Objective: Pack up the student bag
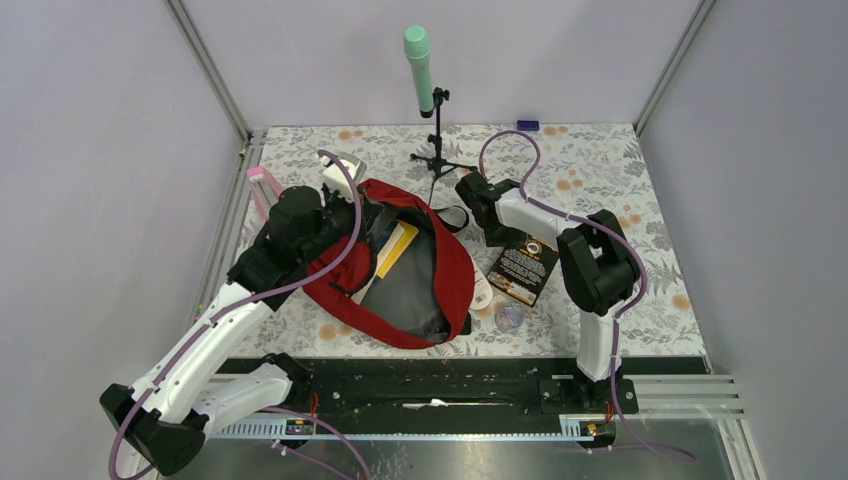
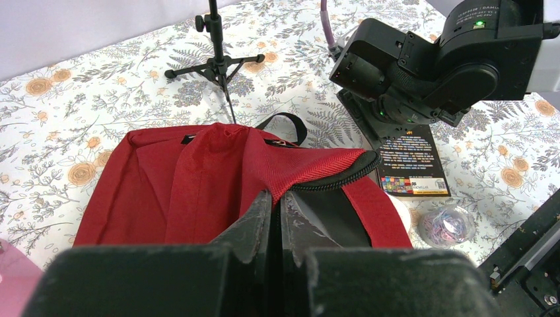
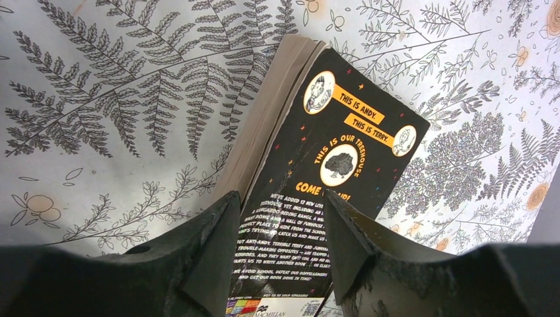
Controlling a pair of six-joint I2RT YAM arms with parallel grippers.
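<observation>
The red bag point(image 1: 455, 275) lies with its mouth spread, showing a grey lining and a yellow-edged item point(image 1: 398, 249) inside. My left gripper is shut on the bag's upper rim, the red fabric point(image 2: 300, 168) running up to its fingertips. In the right wrist view, a thick black paperback book point(image 3: 297, 178) lies back cover up on the table. My right gripper is over it, partly open. Its left finger point(image 3: 221, 228) is near the page edge and its right one point(image 3: 343, 238) overlaps the cover; contact cannot be told.
A clear round tub of small coloured pieces point(image 2: 447, 226) sits near the table's front, beside a white item point(image 1: 482, 291) at the bag's edge. Behind the bag stands a small black tripod point(image 1: 437, 150); a dark blue block point(image 1: 527, 126) is at the back. The table's right side is clear.
</observation>
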